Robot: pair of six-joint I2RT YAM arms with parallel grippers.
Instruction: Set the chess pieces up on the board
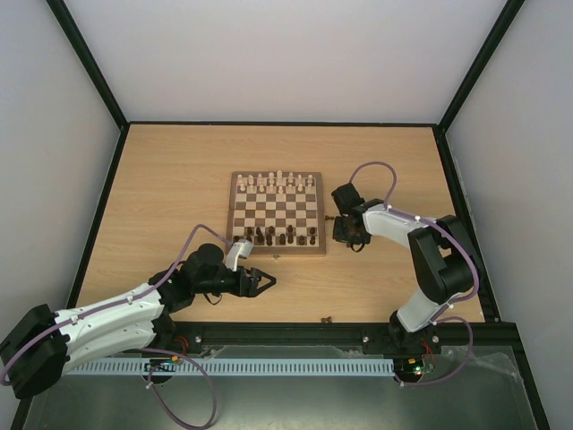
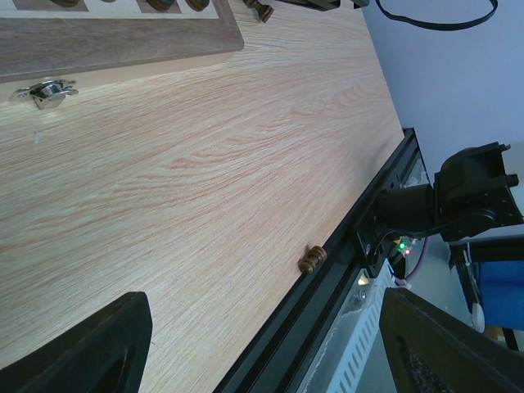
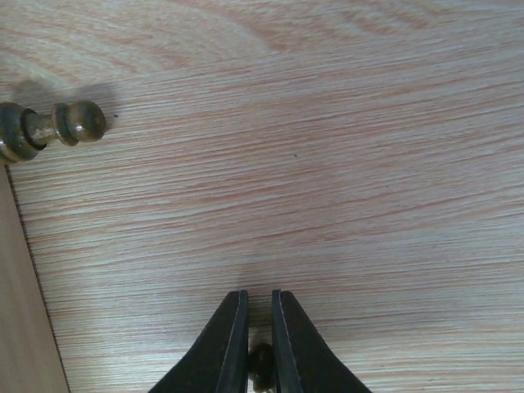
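The chessboard (image 1: 276,213) carries white pieces (image 1: 276,182) along its far side and dark pieces (image 1: 282,237) along its near side. Right of it, my right gripper is nearly closed, with the dark rounded end of a piece (image 3: 262,366) between its fingers; the rest of that piece is hidden. Another dark piece (image 3: 53,127) lies on its side by the board's right edge. A third loose dark piece (image 2: 312,259) lies near the table's front edge. My left gripper is open and empty, in front of the board.
A metal clasp (image 2: 47,92) sticks out from the board's near side. The dark frame rail (image 1: 269,331) borders the table's front. Bare wood (image 1: 394,282) lies to the front right, and the table behind the board is clear.
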